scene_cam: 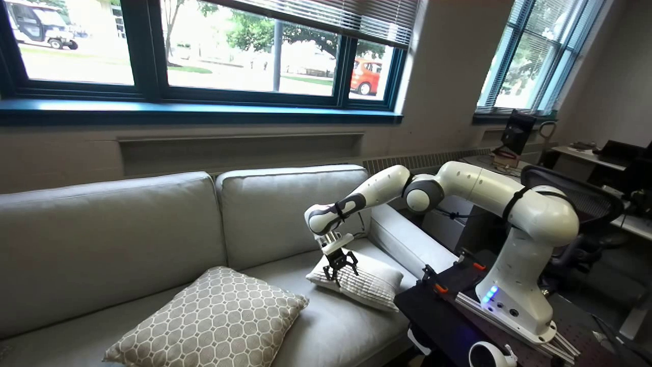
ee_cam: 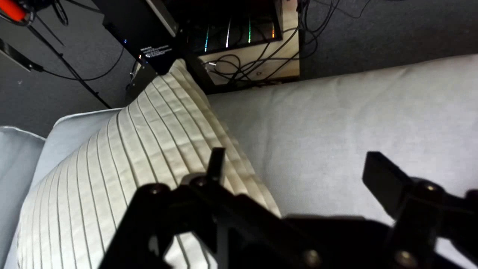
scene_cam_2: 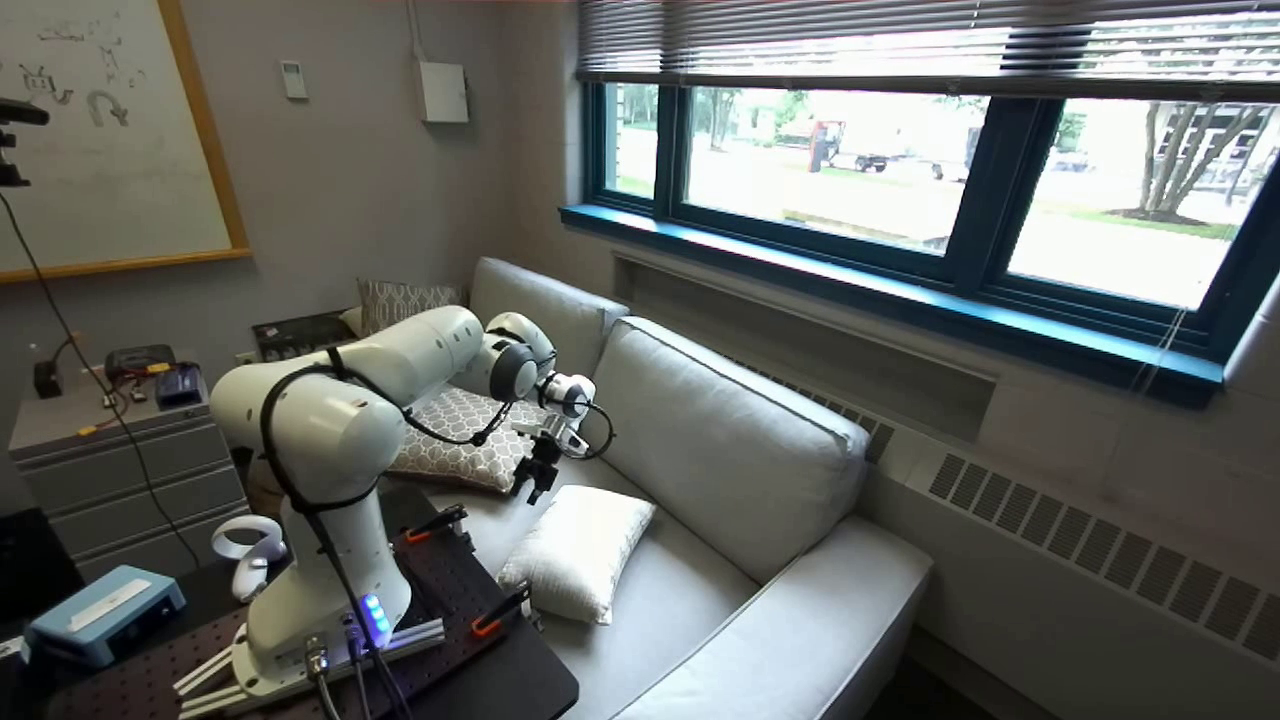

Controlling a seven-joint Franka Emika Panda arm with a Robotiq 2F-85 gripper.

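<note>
A small white pillow with pleated stripes [scene_cam: 373, 279] lies on the right seat of the sofa. In exterior view 1 my gripper [scene_cam: 344, 280] hangs in front of the pillow's left part, fingers pointing down. Exterior view 2 shows the gripper [scene_cam_2: 529, 492] near the end of the white pillow [scene_cam_2: 584, 546] farther from that camera. From the wrist, the striped pillow [ee_cam: 130, 157] fills the left side, with one finger [ee_cam: 217, 163] over its edge and the other finger [ee_cam: 386, 181] over bare seat. The fingers are wide open and hold nothing; whether a fingertip touches the pillow I cannot tell.
A larger patterned pillow [scene_cam: 214, 318] lies on the seat to the left in exterior view 1. The sofa's backrest [scene_cam: 293, 211] and armrest [scene_cam: 415, 241] bound the seat. A dark table [scene_cam_2: 480, 648] carries the arm's base.
</note>
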